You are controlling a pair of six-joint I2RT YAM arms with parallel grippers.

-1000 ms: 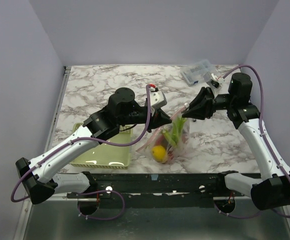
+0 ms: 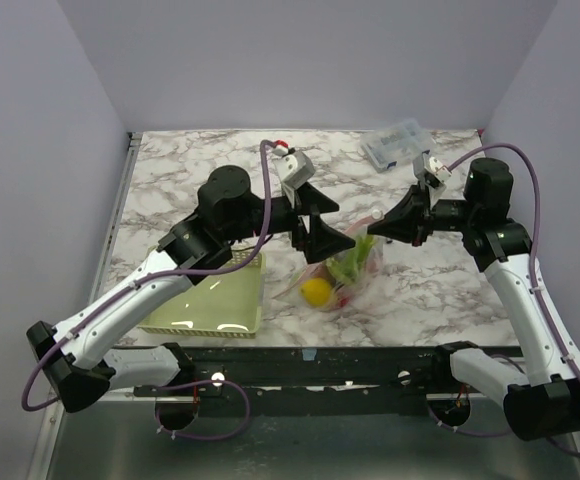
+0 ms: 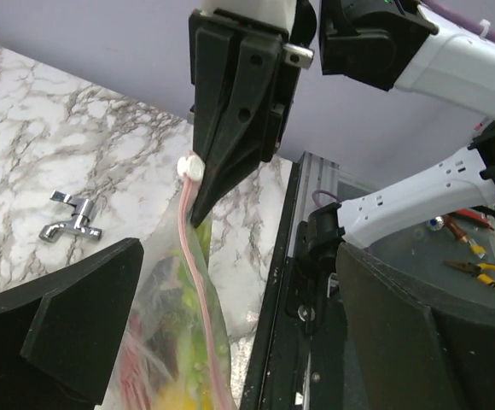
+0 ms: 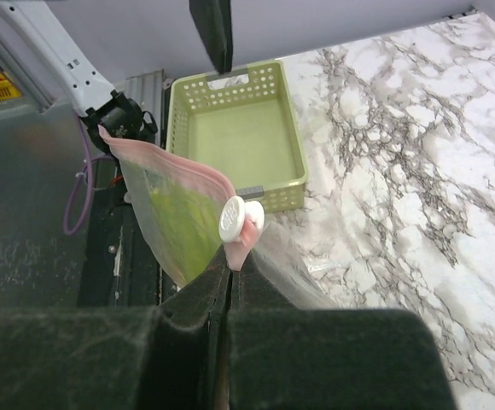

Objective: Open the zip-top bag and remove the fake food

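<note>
The clear zip bag (image 2: 350, 280) with green and yellow food inside hangs at the table's front centre. My right gripper (image 2: 375, 228) is shut on the bag's top corner, at the white slider; in the left wrist view the pink zip strip runs down from there. My left gripper (image 2: 330, 230) stands open beside and above the bag, its fingers apart with nothing held.
A green basket (image 4: 239, 137) sits at the left, partly under the left arm in the top view. A clear case (image 2: 395, 142) lies at the back right. A metal tap (image 3: 70, 224) lies on the marble table behind the bag.
My left gripper has opened and moved slightly left and up, away from the bag's top edge. The right gripper has shifted slightly toward the front.
</note>
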